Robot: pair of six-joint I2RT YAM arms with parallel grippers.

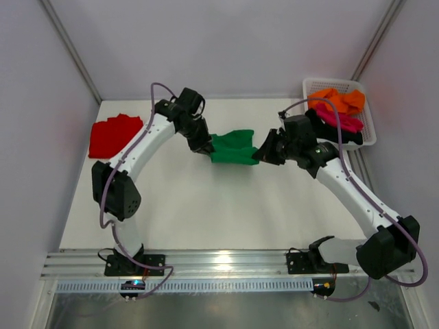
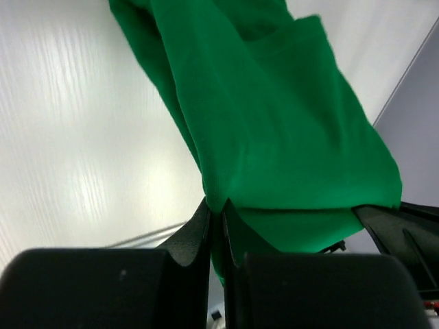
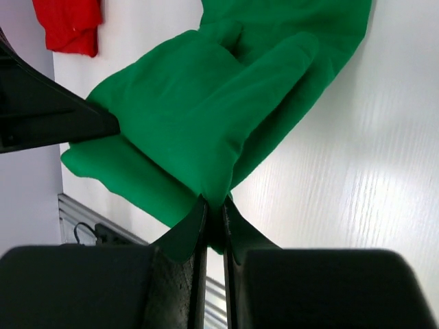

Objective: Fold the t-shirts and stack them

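Note:
A green shirt (image 1: 234,147) is stretched between my two grippers at the back middle of the table in the top view. My left gripper (image 1: 210,149) is shut on its left edge, and the cloth (image 2: 274,137) runs up from the fingertips in the left wrist view. On the opposite edge my right gripper (image 1: 259,155) is shut, pinching the gathered fabric (image 3: 199,130) in the right wrist view. The shirt's far part seems to rest on the table, though its underside is hidden. A folded red shirt (image 1: 114,136) lies at the back left.
A white basket (image 1: 369,123) at the back right holds an orange cloth (image 1: 337,101), a pink cloth (image 1: 336,118) and a black cloth (image 1: 333,130). The white table (image 1: 219,209) is bare across its middle and front.

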